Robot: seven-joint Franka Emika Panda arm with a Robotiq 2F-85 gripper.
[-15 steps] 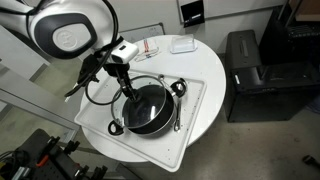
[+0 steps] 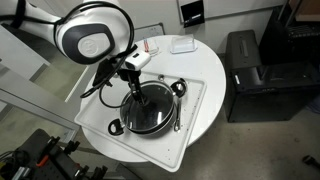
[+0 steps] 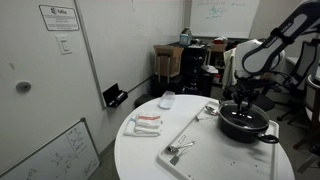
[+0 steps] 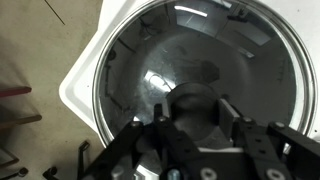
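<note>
A black pot with two side handles stands on the white tray. Its round glass lid with a metal rim lies over the pot's opening. The dark lid knob shows at the lower middle of the wrist view. My gripper is down at this knob, with a finger on either side of it. Whether the fingers press on the knob or stand slightly apart from it does not show clearly.
Utensils lie on the tray beside the pot. Folded cloths and a clear container sit on the white round table. The tray's near part, in exterior view 2, has utensils at its left edge.
One second ago the lid was farther left over the pot, under my gripper. It has since come down over the pot's opening, and the gripper has lowered with it.
</note>
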